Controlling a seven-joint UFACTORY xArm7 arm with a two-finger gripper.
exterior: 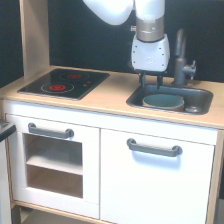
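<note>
Over the left back part of the sink hangs my gripper (151,82), pointing down. Its two dark fingers are spread apart, and nothing shows between them. A grey-green round pan or bowl (163,102) sits in the dark sink basin (201,104), just below and slightly right of the fingertips. It looks apart from the gripper, though the depth is hard to judge.
The black faucet (180,58) rises close to the right of my gripper. On the left of the wooden counter (112,92) lies a black stove top (62,83) with red rings. Counter space between stove and sink is clear. Below are white cabinets (150,180) with grey handles.
</note>
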